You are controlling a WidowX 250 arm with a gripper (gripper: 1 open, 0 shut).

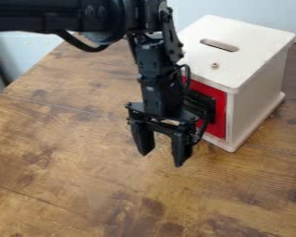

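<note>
My black gripper [162,146] hangs above the wooden table at the centre of the camera view, fingers pointing down and apart, with nothing between them. Just behind it, to the right, stands a pale wooden box [243,65] with a slot in its top and a small knob below the slot. A red panel [216,121] on the box's front is partly hidden by my arm and gripper.
The brown tabletop [77,185] is clear to the left and in front. A pale wall lies beyond the table's back edge at the upper left.
</note>
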